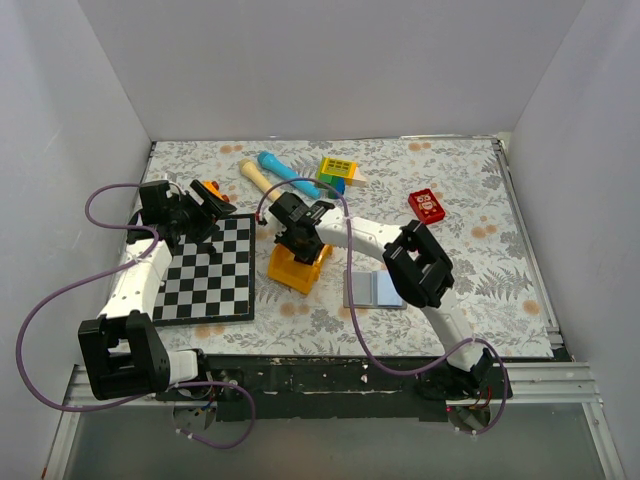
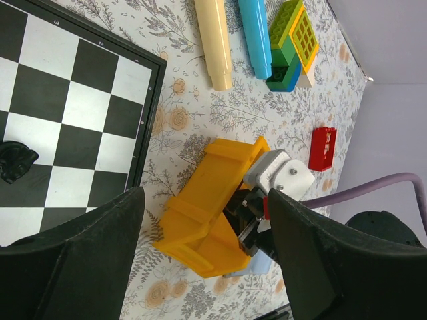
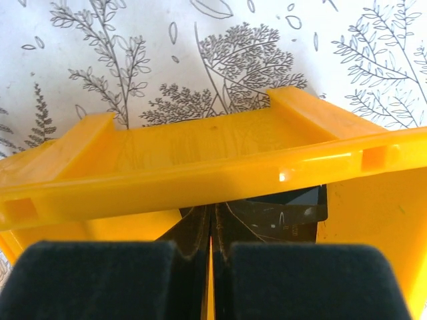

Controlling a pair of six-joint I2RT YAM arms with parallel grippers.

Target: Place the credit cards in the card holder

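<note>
Black credit cards (image 3: 287, 212) lie in the yellow tray (image 3: 180, 173), partly hidden under its near rim in the right wrist view. My right gripper is shut with nothing between its fingers. Its tips are inside the tray by the cards, which are outside the fingers. In the top view the right arm covers part of the tray. A flat grey and pale-blue folded piece (image 1: 376, 289), likely the card holder, rests to the tray's right. Over the chessboard's upper right, my left gripper (image 1: 218, 197) stands open and empty, its fingers wide apart in the left wrist view.
The chessboard (image 1: 245, 270) is left of the tray. Behind lie a cream stick (image 2: 215, 47), a blue stick (image 2: 255, 40) and toy blocks (image 2: 293, 47). A small red box (image 1: 426, 206) sits right of them. The right edge of the table is free.
</note>
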